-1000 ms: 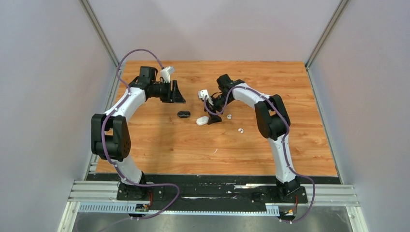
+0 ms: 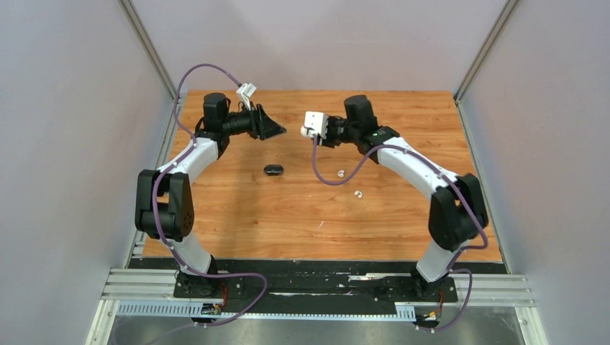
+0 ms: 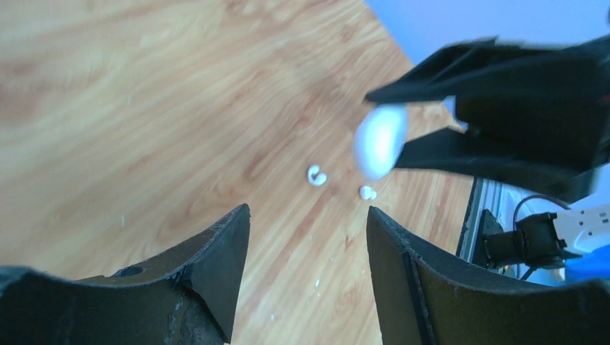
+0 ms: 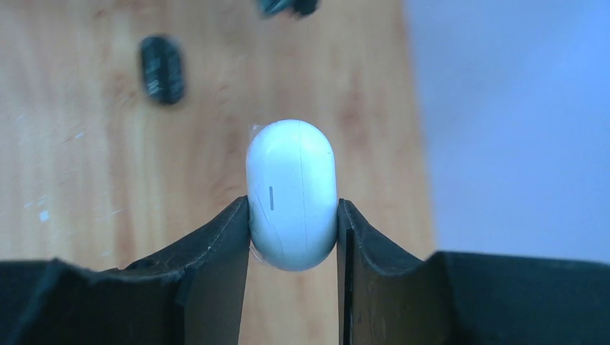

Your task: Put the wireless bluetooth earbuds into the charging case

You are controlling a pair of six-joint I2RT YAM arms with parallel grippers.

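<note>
My right gripper is shut on the smooth white charging case (image 4: 290, 172), holding it upright by its sides with the lid seam closed. In the left wrist view the same case (image 3: 380, 140) hangs in the air between the right gripper's dark fingers (image 3: 446, 151). My left gripper stands part open with nothing between its fingers; from above, it (image 2: 278, 131) points toward the case from the left. Two white earbuds lie apart on the wood to the right: one earbud (image 2: 342, 173) and, nearer the front, another earbud (image 2: 358, 194).
A black oblong object (image 2: 273, 170) lies on the table below the left gripper. A tiny white scrap (image 2: 321, 224) is near the front middle. Purple cables (image 2: 338, 183) loop off both arms. Bare wood (image 2: 403, 230) stretches across the front of the table.
The right arm has lifted the white case off the table and moved it toward the back. My left gripper has swung toward the back and right, its fingers now pointing at the case.
</note>
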